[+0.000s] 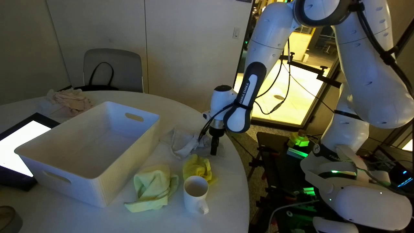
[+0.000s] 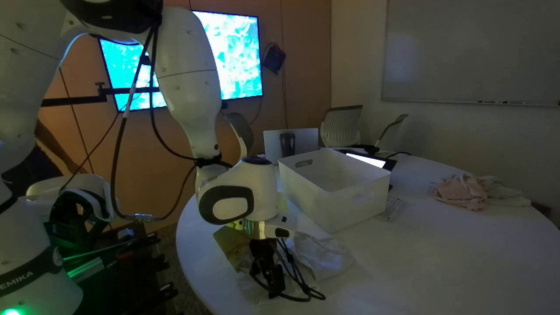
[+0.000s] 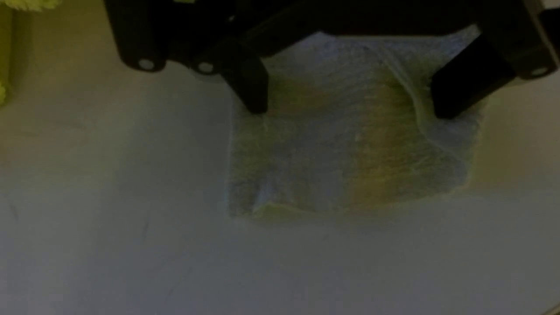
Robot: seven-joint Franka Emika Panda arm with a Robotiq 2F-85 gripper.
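Note:
My gripper is open, its two fingertips apart over a thin whitish cloth [image 3: 341,162] that lies on the table. In exterior view 1 the gripper [image 1: 213,152] points down at the right end of this crumpled white cloth [image 1: 184,143]; whether the tips touch it I cannot tell. Nothing is gripped between the fingers. Toward the front are a yellow cloth [image 1: 197,167] and a pale yellow-green cloth [image 1: 154,186]. Exterior view 2 has the white cloth [image 2: 321,254] beside the gripper [image 2: 274,286], partly hidden by cables.
An empty white bin [image 1: 132,145] stands left of the cloths. A white mug [image 1: 195,196] is close in front of the yellow cloth. Pinkish cloth [image 1: 71,101] lies at the far left, near a lit screen [image 1: 17,145]. The table edge is close on the gripper's right.

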